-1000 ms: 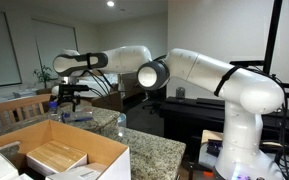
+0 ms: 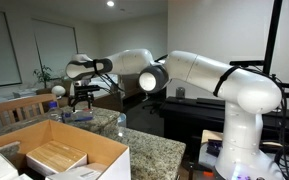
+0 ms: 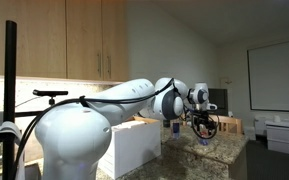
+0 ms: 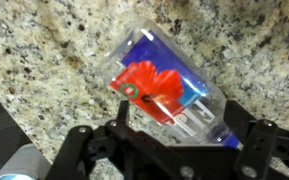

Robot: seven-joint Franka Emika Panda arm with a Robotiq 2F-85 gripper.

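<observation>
A clear plastic bottle or pack (image 4: 169,90) with a blue, red and white label lies on its side on the speckled counter, slanting across the wrist view. Over its lower end is my gripper, open, one dark finger on either side of it. Whether the fingers touch it cannot be told. In exterior view 1 the gripper (image 2: 82,103) points down above the counter's far part, the lying bottle (image 2: 82,116) under it. From the other side, the gripper (image 3: 205,126) hangs above the same bottle (image 3: 203,139).
An upright clear bottle (image 2: 121,122) stands nearer on the counter. A blue bottle (image 3: 176,127) stands beyond the box. The large open cardboard box (image 2: 94,150) holds a smaller carton (image 2: 56,157). Bare counter (image 2: 156,155) lies right of the box. A rounded pale object (image 4: 24,163) shows at the wrist view's lower left.
In exterior view 1 the arm's wrist and gripper have shifted a little to the right. The box and standing bottle have stayed in place.
</observation>
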